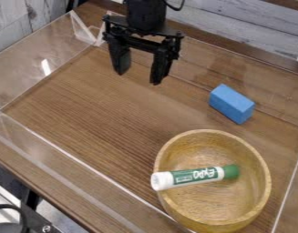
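My black gripper [142,64] hangs over the upper left middle of the wooden surface, its two fingers spread open and pointing down, with nothing seen between them. A blue block [231,102] lies at the right. At the lower right a yellow bowl [212,213] holds a white and green tube [196,176] lying across it.
The wooden surface [90,127] is clear across the middle and left. Pale, translucent walls [29,55] edge it at the left and at the back right.
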